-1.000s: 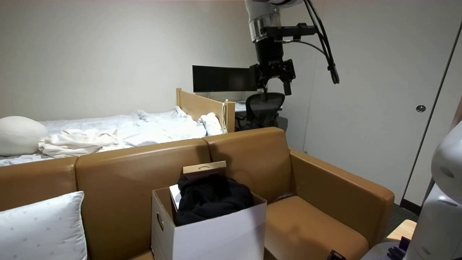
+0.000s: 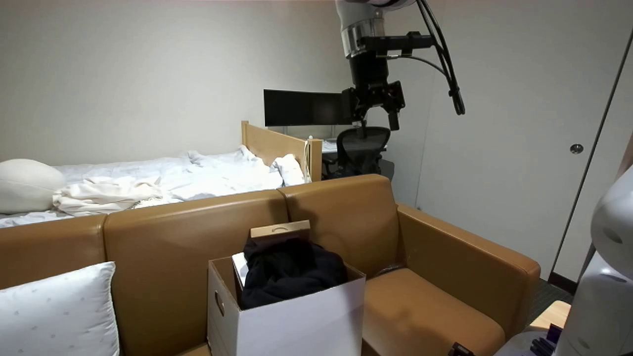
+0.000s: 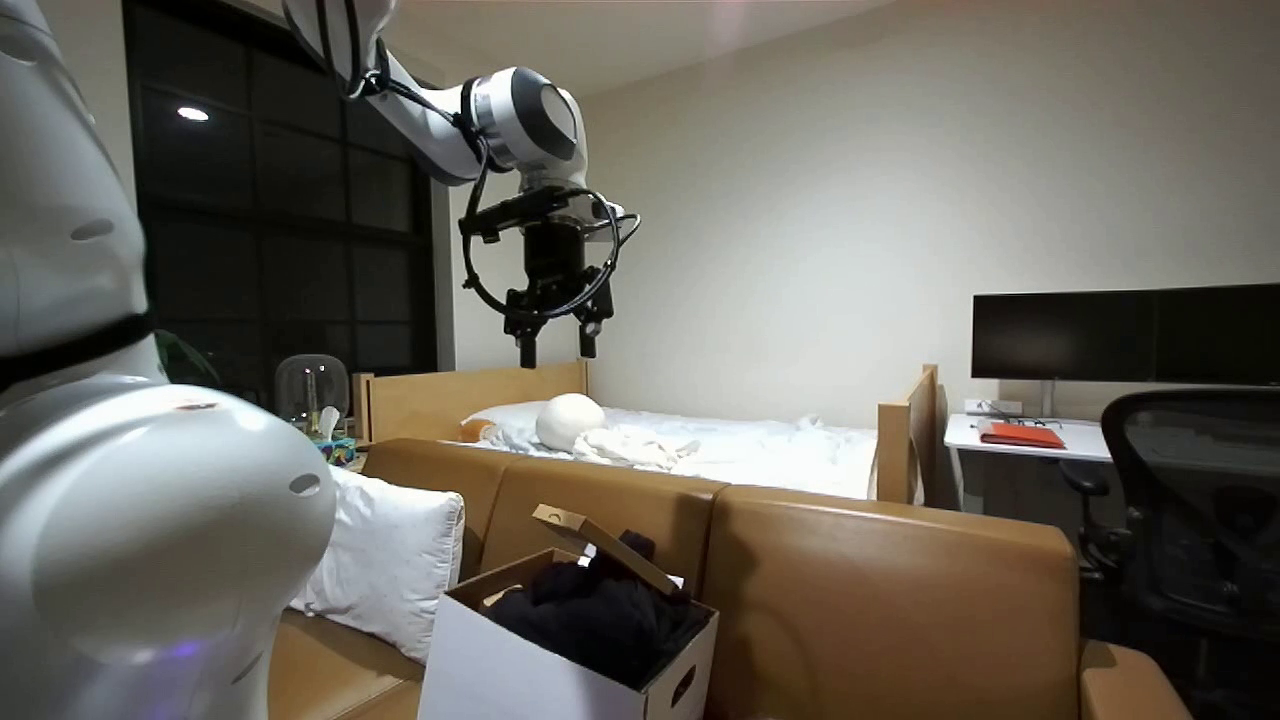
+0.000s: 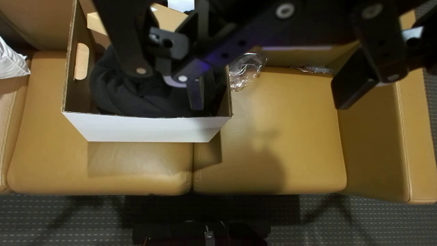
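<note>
My gripper (image 2: 378,126) hangs high above the couch, well clear of everything below it. Its two fingers stand apart with nothing between them, as the second exterior view also shows of the gripper (image 3: 557,350). In the wrist view one finger pad (image 4: 195,94) overlaps the picture of the box and the other lies far to the right. A white open-topped box (image 2: 299,323) rests on the couch, holding a bunched black cloth (image 2: 291,273). A brown cardboard piece (image 3: 606,546) sticks up from the box at the back.
The brown couch (image 2: 439,308) has a free seat right of the box, with clear crinkled plastic (image 4: 247,69) near its back. A white pillow (image 2: 59,311) leans at the left. Behind the couch is a bed (image 3: 768,442); a desk chair (image 3: 1200,480) stands beyond.
</note>
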